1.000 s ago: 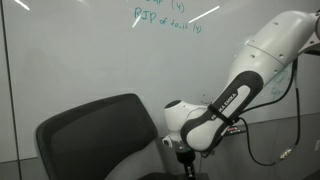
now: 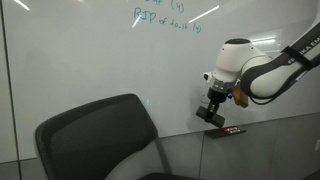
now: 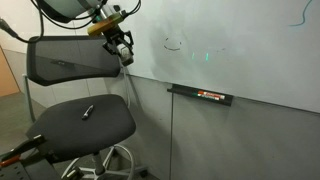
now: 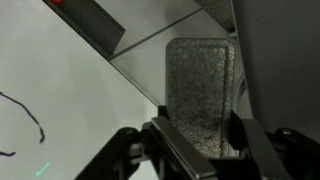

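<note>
A dark, block-shaped eraser (image 4: 200, 85) with a grey felt face fills the middle of the wrist view. My gripper is shut on its near end. From the side, the eraser (image 2: 210, 116) hangs tilted below the hand, in front of the whiteboard (image 2: 100, 50). In the second exterior view the gripper (image 3: 117, 40) is at upper left, above the chair, with the eraser (image 3: 125, 54) held at its tip. Whether the eraser touches the board cannot be told.
A black office chair (image 3: 85, 130) stands before the board, a dark pen-like object (image 3: 88, 112) on its seat. The board's tray (image 3: 200, 94) carries red-toned items. Writing (image 2: 165, 17) shows high on the board, with small marks (image 3: 173, 44) lower down.
My arm has risen from low beside the chair back, bringing the eraser up and to the right in the first exterior view. The chair has stayed put.
</note>
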